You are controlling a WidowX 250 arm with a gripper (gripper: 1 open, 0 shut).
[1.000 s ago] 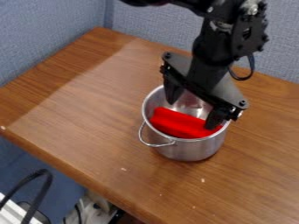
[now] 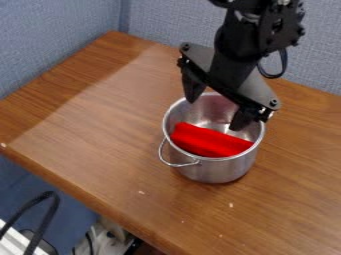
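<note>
A steel pot [image 2: 213, 171] with a wire handle stands on the wooden table [image 2: 94, 120], right of centre. A red cylindrical object [image 2: 209, 141] lies inside it. My black gripper [image 2: 214, 110] hangs over the pot's mouth with its two fingers spread open, their tips above the red object at the rim's height or near it, nothing between them.
The table is clear to the left and at the right of the pot. Grey-blue padded partitions run along the back and left. Black cables and pale items show at the lower left, beyond the table's edge.
My gripper has risen somewhat from lower in the pot, with its fingers still apart. The red object remains in the pot.
</note>
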